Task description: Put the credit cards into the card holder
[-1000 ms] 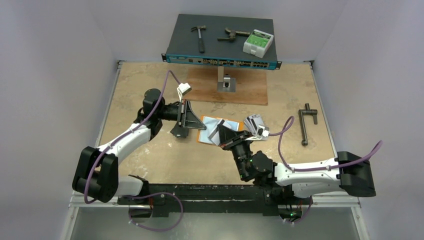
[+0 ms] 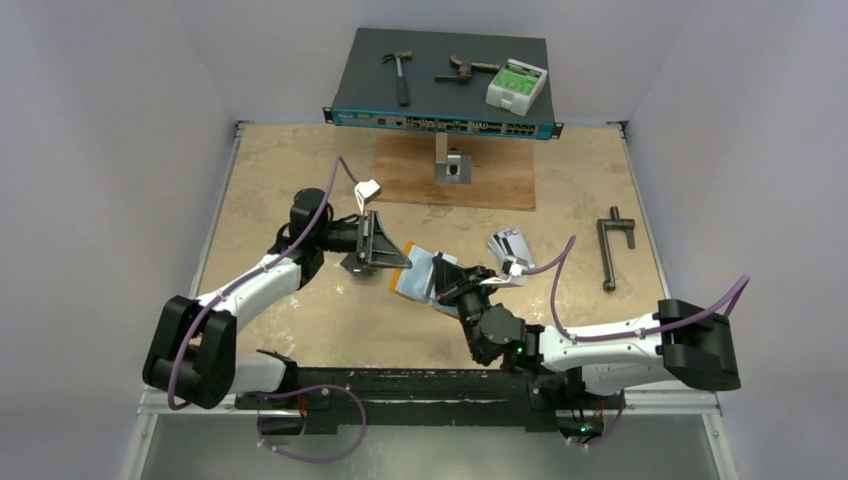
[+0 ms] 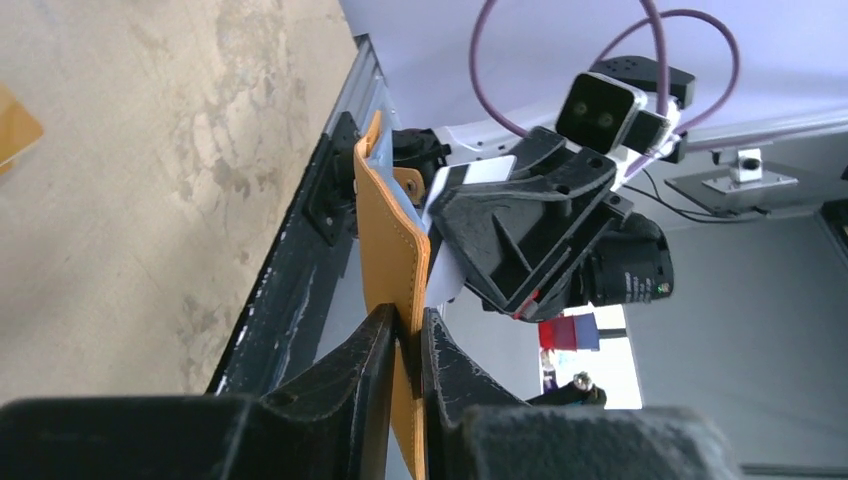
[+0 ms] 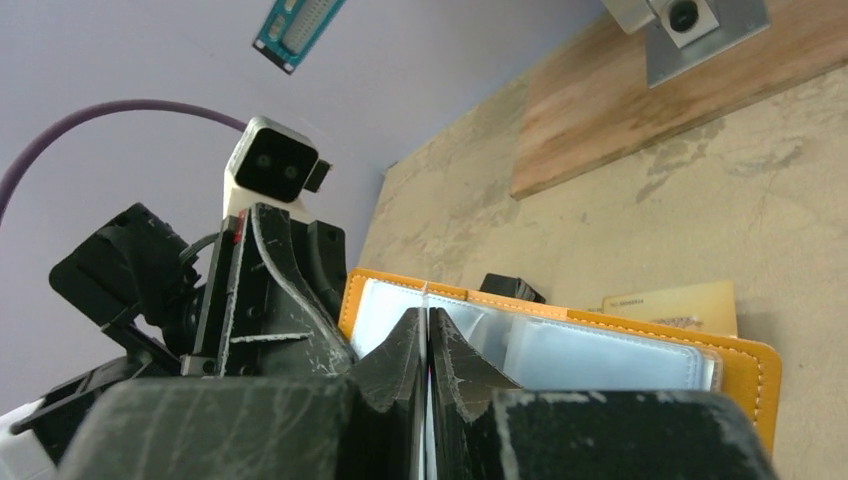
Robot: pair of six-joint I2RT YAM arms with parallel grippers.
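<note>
The card holder (image 2: 418,278), tan leather outside and pale blue inside, is held above the table between both arms. My left gripper is shut on its edge. In the right wrist view, the holder's open inside (image 4: 610,358) with clear pockets lies beneath my right gripper. That gripper is shut on a thin credit card, whose edge (image 4: 423,292) shows between the fingers. From the left wrist, a white card with a dark band (image 3: 490,171) shows by the right fingers, against the holder's inner side. Whether it sits in a pocket cannot be seen.
A pile of pale cards (image 2: 512,252) lies right of the holder. A gold card (image 4: 690,302) rests on the table behind it. The dark block (image 2: 357,265) is under the left gripper. A metal tool (image 2: 608,250) lies far right; the front table is clear.
The holder has swung round, its right end coming toward the front of the table. My left gripper has lowered slightly, and the right arm has shifted a little left with the card.
</note>
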